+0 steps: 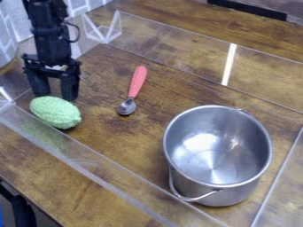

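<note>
My black gripper (51,82) is at the upper left, low over the wooden surface, just behind a pale green textured oblong object (55,112) that looks like a toy vegetable. The fingers point down and appear apart, with nothing seen held between them; whether they touch the green object is hard to tell. A spoon with a pink handle (137,82) lies to the right, its metal bowl toward the front. A large steel pot (217,155) stands at the lower right.
Clear plastic walls (89,160) edge the wooden work area (130,142). The middle and back right of the surface are mostly bare around the spoon.
</note>
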